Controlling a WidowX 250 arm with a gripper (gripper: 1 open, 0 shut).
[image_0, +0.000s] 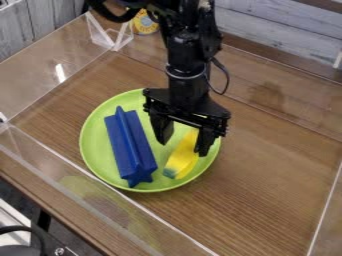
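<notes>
A black gripper (183, 135) hangs open over a green plate (98, 135), its fingers spread above the right part of the plate. Below the fingers lies a yellow object (183, 160) with a pale bluish end, partly hidden by the gripper. On the plate's left side lies a long blue block (130, 147), apart from the gripper.
The wooden table (257, 190) is clear to the right. A clear panel runs along the left edge. At the back stand a white item (110, 35) and a yellow round object (144, 20), partly behind the arm.
</notes>
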